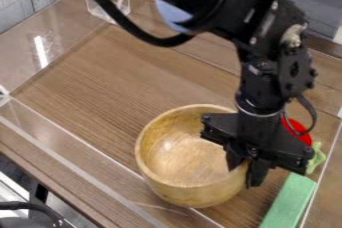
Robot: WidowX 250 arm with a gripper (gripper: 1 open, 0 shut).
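A wooden bowl (179, 164) stands near the front of the wooden table, right of centre. My black gripper (254, 162) is shut on the bowl's right rim, its tips partly hidden by its own body and the rim. The bowl looks empty.
A green item (289, 201) lies at the front right beside the bowl, and a red object (297, 129) sits behind the gripper. A clear container (104, 2) is at the back left. The left and middle of the table (107, 92) are clear.
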